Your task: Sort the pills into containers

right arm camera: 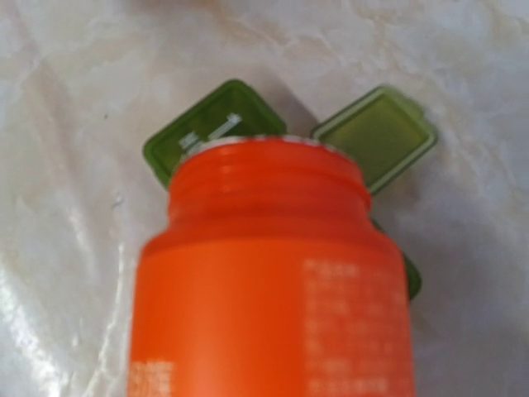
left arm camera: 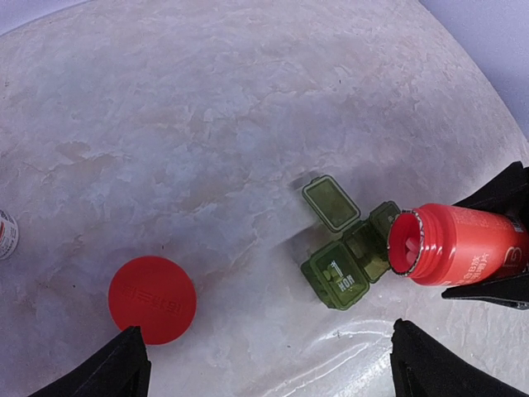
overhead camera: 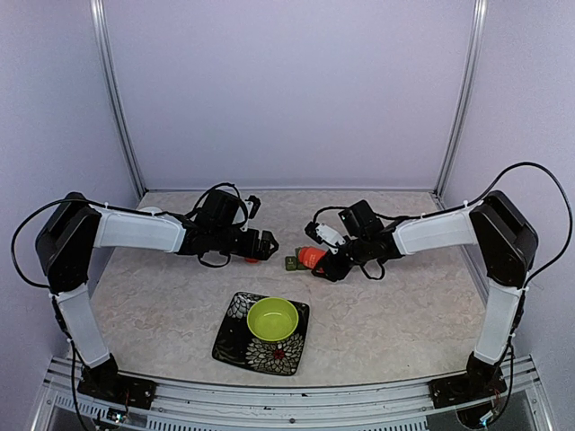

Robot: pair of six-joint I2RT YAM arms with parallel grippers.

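An uncapped red-orange bottle (left arm camera: pixel 467 244) lies tipped on its side, with my right gripper shut around its body. Inside its mouth, pinkish pills (left arm camera: pixel 411 245) show in the left wrist view. The mouth is over the edge of a small green pill box (left arm camera: pixel 337 275), which has one lid (left arm camera: pixel 331 203) swung open and another, marked MON, closed. In the right wrist view the bottle (right arm camera: pixel 273 273) hides much of the box. My left gripper is open with nothing between its fingers; a round red cap (left arm camera: pixel 152 299) rests on the table just beyond them.
A green bowl (overhead camera: pixel 272 319) sits on a black flowered tray (overhead camera: pixel 230 346) at the front. Part of another bottle (left arm camera: pixel 7 234) shows at the left edge of the left wrist view. The front right of the table is clear.
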